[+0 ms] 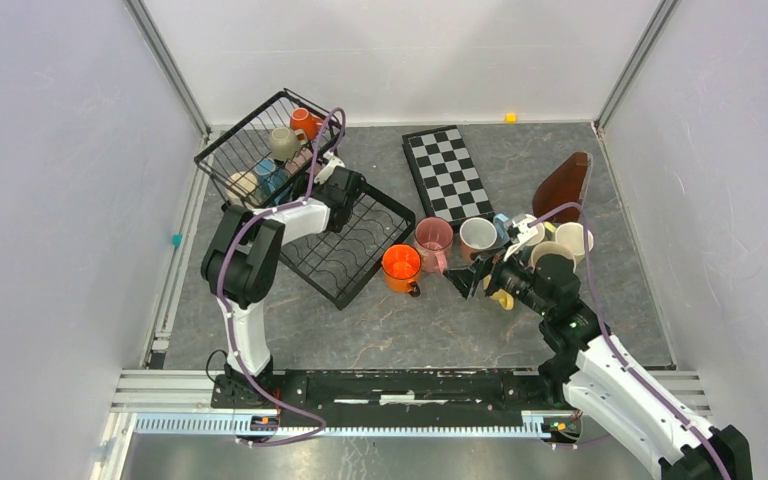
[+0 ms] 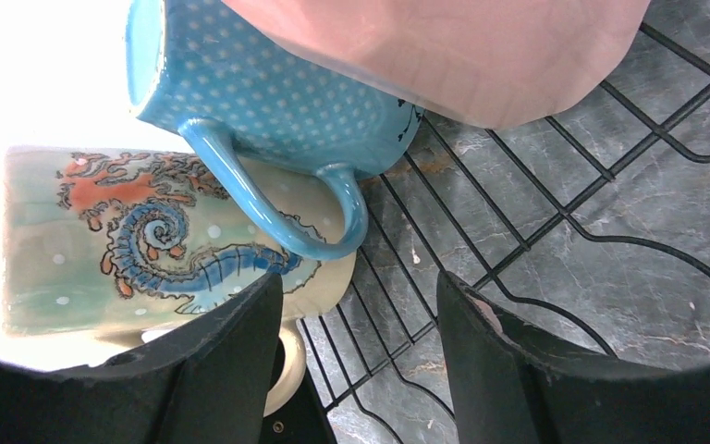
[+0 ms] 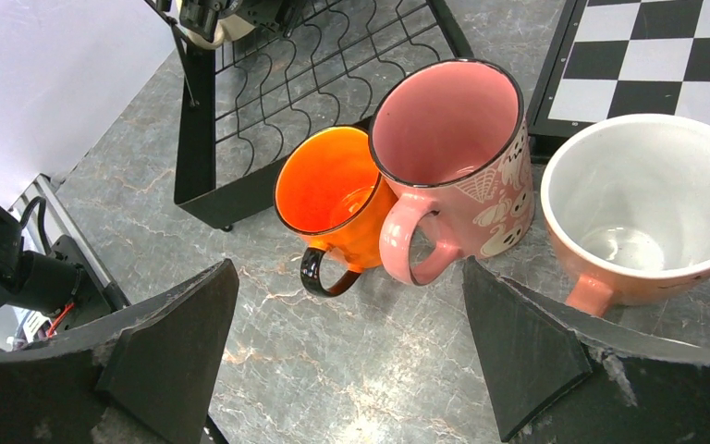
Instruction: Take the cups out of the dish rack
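Observation:
On the dish rack's upper tier point(image 1: 222, 150) lie a red-orange cup point(image 1: 302, 122), a beige cup point(image 1: 282, 144), a blue dotted mug point(image 2: 277, 92), a seahorse mug point(image 2: 176, 245) and a pink cup point(image 2: 481, 55). My left gripper is partly open before this tier, its gap empty; the blue mug's handle point(image 2: 268, 217) shows just above and beyond the fingertips. From above, the left fingers are mostly hidden by the rack. My right gripper stands open and empty above the table, near an orange cup point(image 3: 333, 185) and a pink mug point(image 3: 458, 139).
The lower rack tier point(image 1: 392, 205) appears empty where it shows. Right of it stand a white-and-peach cup point(image 1: 478, 234) and several more cups partly under the right arm. Behind lie a checkerboard point(image 1: 448, 170) and a brown object point(image 1: 563, 187). The front middle table is bare.

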